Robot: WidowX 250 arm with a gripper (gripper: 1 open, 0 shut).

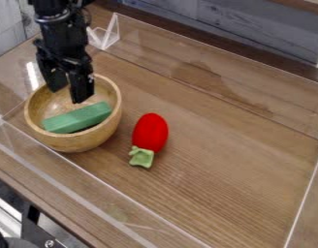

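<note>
My gripper (63,83) is at the upper left, open, over the back part of a tan wooden bowl (104,137). A green oblong object (79,117) lies in the bowl, below and in front of the fingers. A red object (150,132) with a light green end lies on the table just right of the bowl.
The wooden table (233,160) is clear across the middle and right. A clear plastic item (104,33) stands at the back left, behind the gripper.
</note>
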